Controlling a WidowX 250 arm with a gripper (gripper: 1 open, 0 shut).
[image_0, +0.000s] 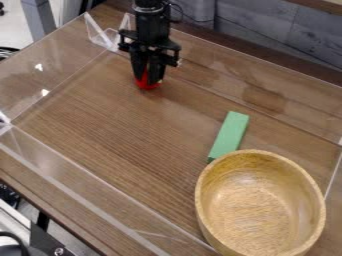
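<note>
My black gripper is over the upper-left part of the wooden table, low at the surface. A red object shows at its fingertips, partly covered by the gripper. Whether the fingers are closed on it is hard to tell. A green bar lies on the right half of the table, apart from the gripper. A large round beige bowl stands at the lower right.
A clear plastic item sits at the upper left, behind the gripper. The middle and lower left of the table are bare.
</note>
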